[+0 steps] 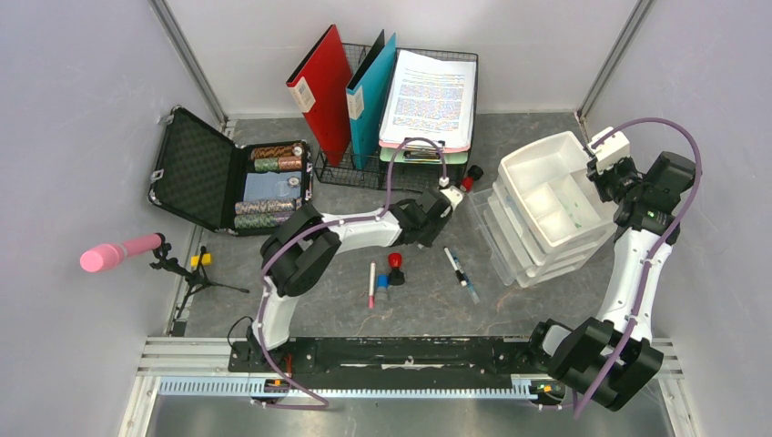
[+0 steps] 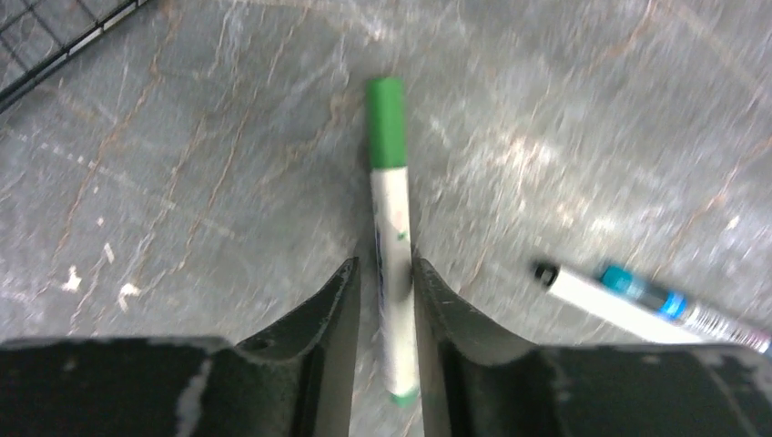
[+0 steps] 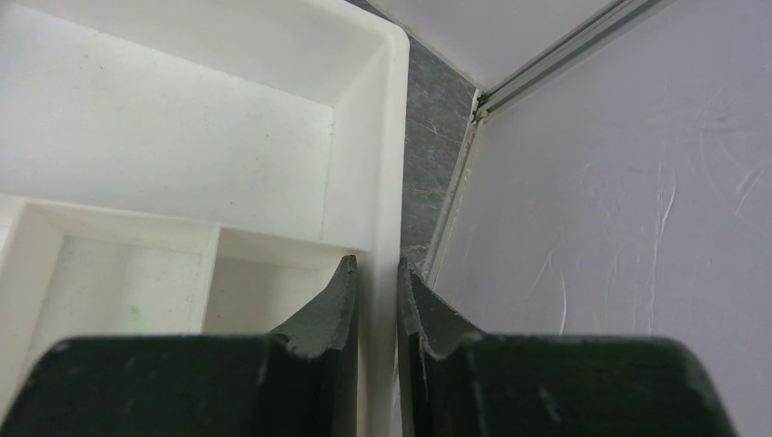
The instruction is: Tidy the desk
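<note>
A white marker with a green cap (image 2: 390,209) lies on the grey desk in the left wrist view. My left gripper points down over its lower half, the fingers partly open and the fingers on either side of the barrel. In the top view the left arm hides most of that spot. At the right, the white drawer unit (image 1: 531,182) stands with its top drawer a divided open tray. My right gripper is shut on the drawer's side rim (image 3: 391,137). Apart from a small green mark (image 3: 136,311), the compartments in sight look empty.
Two markers (image 1: 461,271), a red-topped stamp (image 1: 395,264), a blue-capped bottle (image 1: 382,284) and a pink-ended marker (image 1: 371,286) lie in front. Behind stands a wire rack (image 1: 360,177) with binders and papers. An open case (image 1: 196,168) and small tripod (image 1: 191,282) are left.
</note>
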